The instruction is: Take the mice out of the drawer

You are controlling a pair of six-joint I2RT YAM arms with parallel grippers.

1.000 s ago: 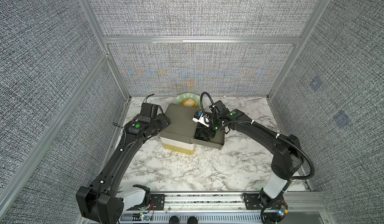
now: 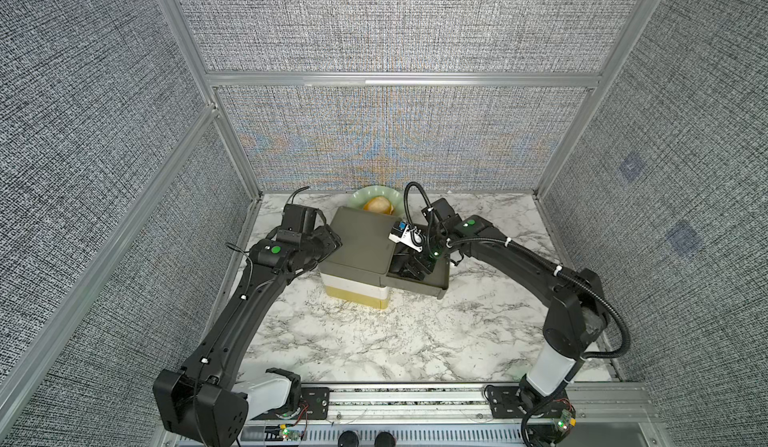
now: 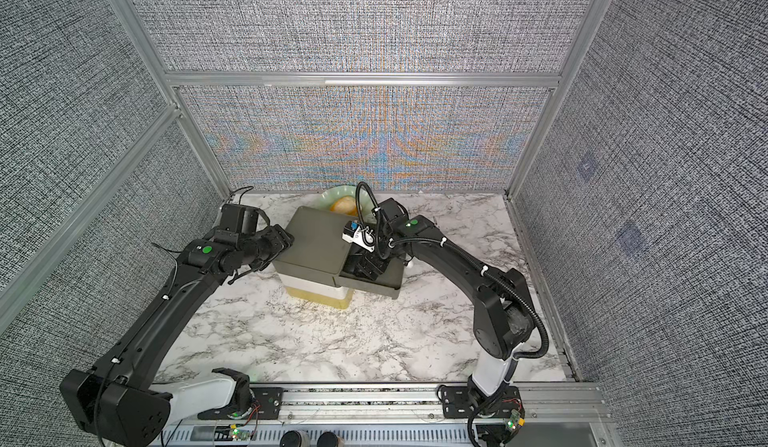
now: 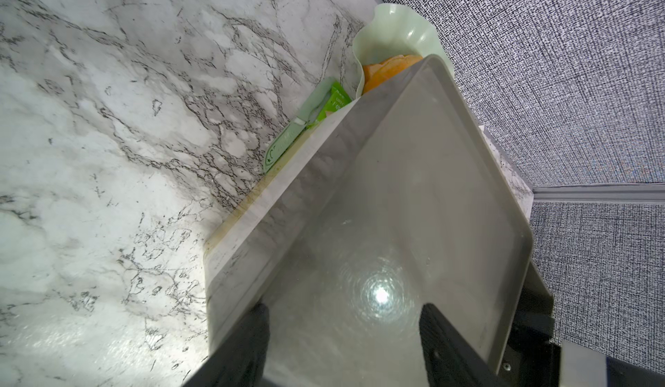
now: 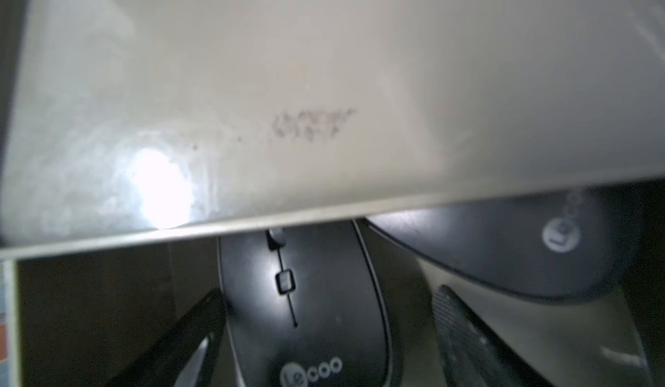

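Observation:
In the right wrist view two black mice lie in the pulled-out drawer (image 2: 421, 285). The nearer mouse (image 5: 304, 304) lies between the spread fingers of my right gripper, which is open. Farther right is the second mouse (image 5: 526, 248); the edge of the cabinet top (image 5: 311, 110) hides part of both. My left gripper is partly open at the cabinet's left side, its fingers spread across the cabinet's grey face (image 4: 408, 200) with nothing else between them. Whether its fingers touch the cabinet I cannot tell.
Behind the cabinet stands a pale green bowl (image 2: 361, 197) with bread-like food (image 2: 378, 204) in it. A green-handled item (image 4: 287, 141) and a bright green packet (image 4: 336, 101) lie at the cabinet's base. The marble table (image 2: 448, 335) in front is clear.
My right arm has shifted slightly right, with its gripper still over the drawer. The left arm and the cabinet look unmoved.

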